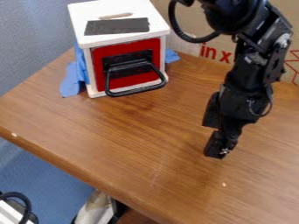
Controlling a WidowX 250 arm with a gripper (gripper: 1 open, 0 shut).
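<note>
My black gripper hangs low over the right half of the wooden table, pointing down. Whether it is open or shut is hard to make out, and I see nothing clearly between its fingers. A white toy oven with a red front and a black handle stands at the back left of the table.
Blue cloth lies around the oven. A cardboard panel with red lettering stands behind. The middle and front of the table are clear. The table's left edge drops to a blue surface.
</note>
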